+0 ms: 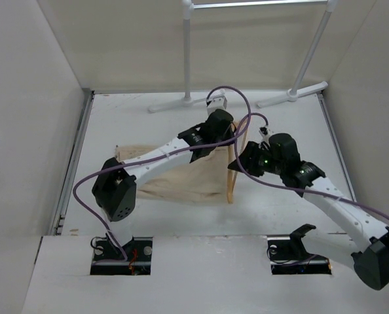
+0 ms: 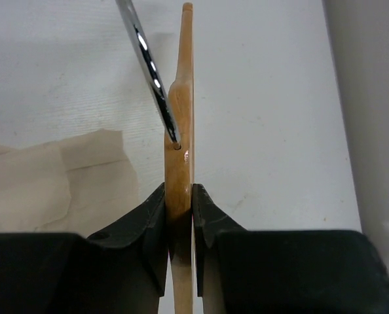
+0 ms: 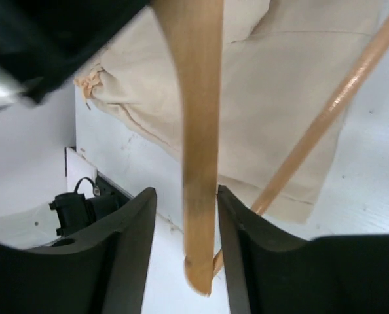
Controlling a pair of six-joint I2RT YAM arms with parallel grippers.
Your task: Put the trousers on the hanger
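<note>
The beige trousers (image 1: 181, 180) lie flat on the white table, left of the wooden hanger (image 1: 230, 180). In the left wrist view my left gripper is shut on the hanger wood (image 2: 179, 167), close below the metal hook (image 2: 148, 69). My right gripper stands part open around the hanger's lower arm (image 3: 200, 131); a gap shows between the wood and one finger. The hanger's thin bar (image 3: 332, 108) slants across the right wrist view, with the trousers (image 3: 266, 98) behind it. Both grippers are partly hidden in the top view.
A white rack (image 1: 186, 59) with a top bar stands at the back, its feet on the table. Purple cables (image 1: 162, 157) loop over both arms. Clear table lies to the right of the hanger and along the front.
</note>
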